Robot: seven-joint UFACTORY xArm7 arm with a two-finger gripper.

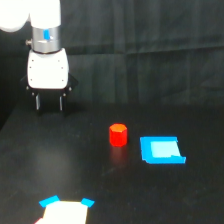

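Note:
In the camera view, my gripper (pixel 49 104) hangs at the back left below the white arm. Its two dark fingers stand apart, with nothing seen between them. A small red object (pixel 118 135) rests on the dark table near the middle, to the right of the gripper and clear of it. Right of the red object lies a pale square (pixel 164 149) bordered with blue tape. At the front edge a second pale patch (pixel 66 212) has blue tape at its corners and is partly cut off by the frame.
Bare dark table (pixel 130 185) spreads between the two taped patches and on the left. A dark curtain (pixel 140 60) closes off the back. No obstacle shows between the gripper and the red object.

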